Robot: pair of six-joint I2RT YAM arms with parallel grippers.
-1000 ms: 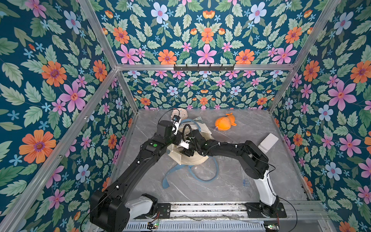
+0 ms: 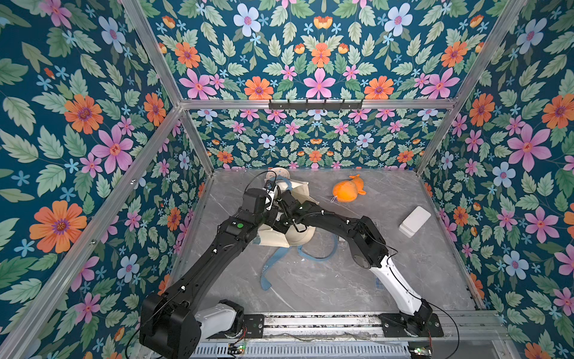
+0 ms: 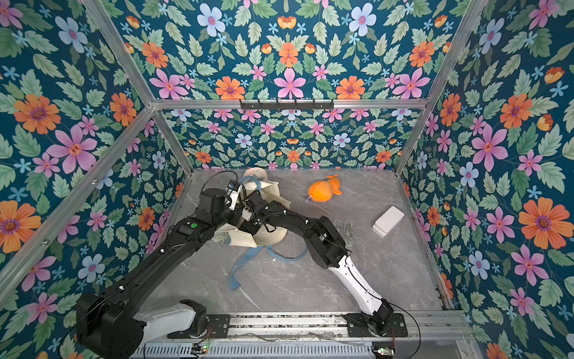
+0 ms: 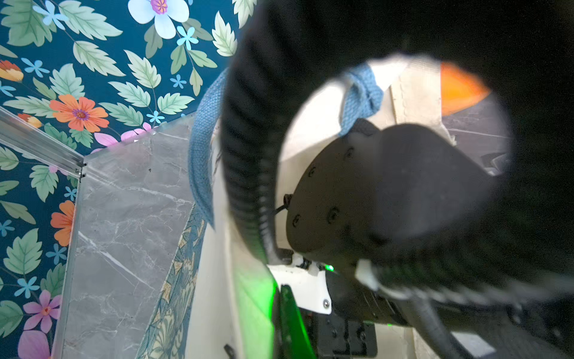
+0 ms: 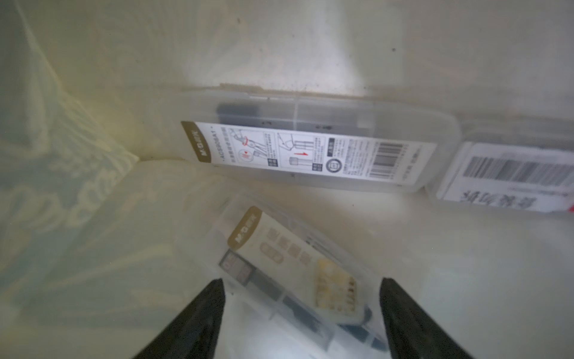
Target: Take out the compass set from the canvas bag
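Note:
The cream canvas bag point(image 2: 273, 238) lies on the grey table under both arms, its blue straps point(image 2: 273, 269) trailing forward. At its left side, my left gripper is shut on the bag's wall. My right gripper reaches inside, its two dark fingers apart. Between and beyond them, a clear plastic case point(image 5: 293, 263) with a gold-cornered label lies slantwise on the bag's bottom. A second clear case point(image 5: 305, 146), its label drawing compass-like tools, rests along the bag's wall. Whether the slanted case touches a finger cannot be told.
A third labelled box point(image 5: 508, 176) sits at the right inside the bag. On the table are an orange plush toy point(image 2: 348, 189) and a white box point(image 2: 415, 221). The front middle of the table is free apart from the straps.
My right arm has swung left and toward the back, its gripper shifting leftward in the bag. The bag and straps have shifted slightly. My left arm has barely moved.

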